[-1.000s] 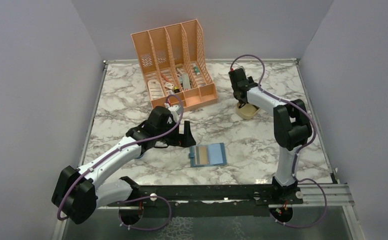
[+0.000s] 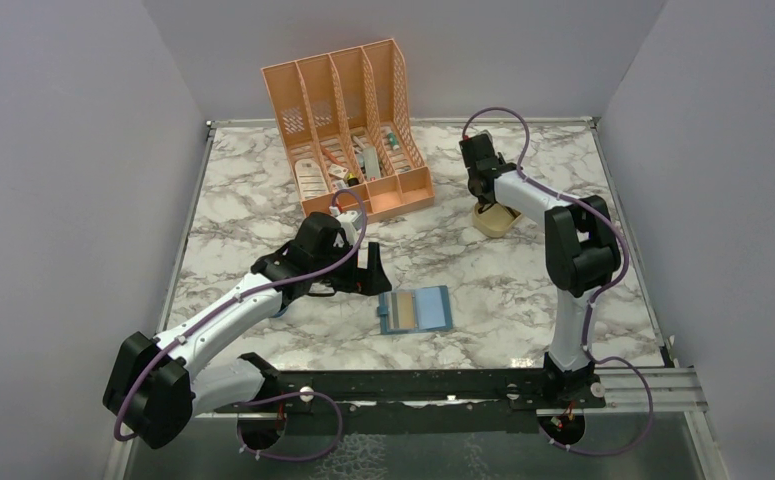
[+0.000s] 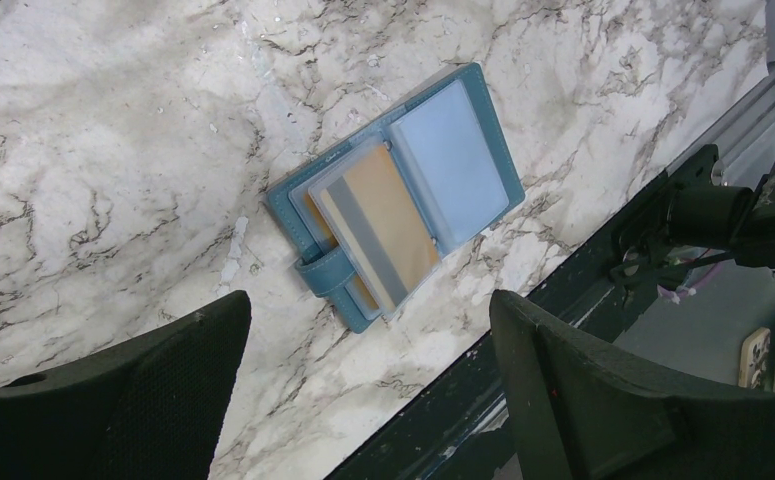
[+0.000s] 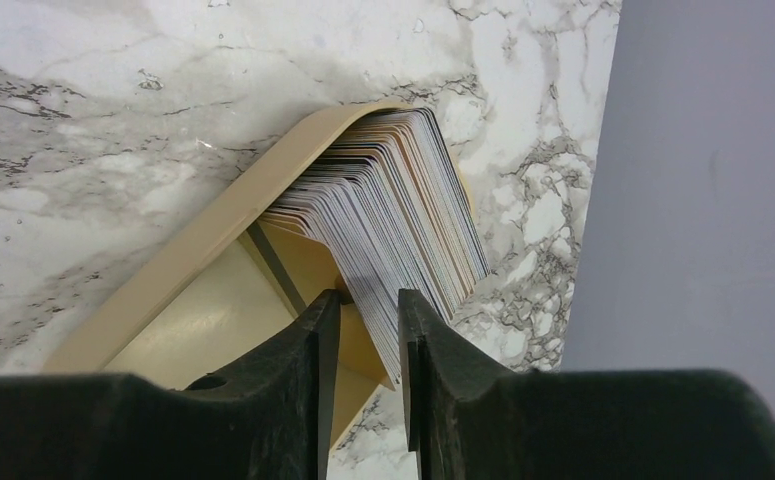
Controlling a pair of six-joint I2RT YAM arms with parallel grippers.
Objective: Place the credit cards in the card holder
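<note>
An open blue card holder (image 3: 493,150) with tan cards (image 3: 378,220) in its left side lies at the front middle of the table. My left gripper is open above it, empty. At the back right a beige box (image 4: 193,240) holds a fanned stack of many cards (image 4: 403,200). My right gripper is part open at the lower edge of this stack; whether a card is between its fingers I cannot tell.
An orange organiser (image 2: 403,195) with small items stands at the back middle. A blue object lies partly hidden under the left arm. The table's middle is clear marble.
My right arm has shifted very slightly to the right over the beige box. The left arm and card holder have not moved.
</note>
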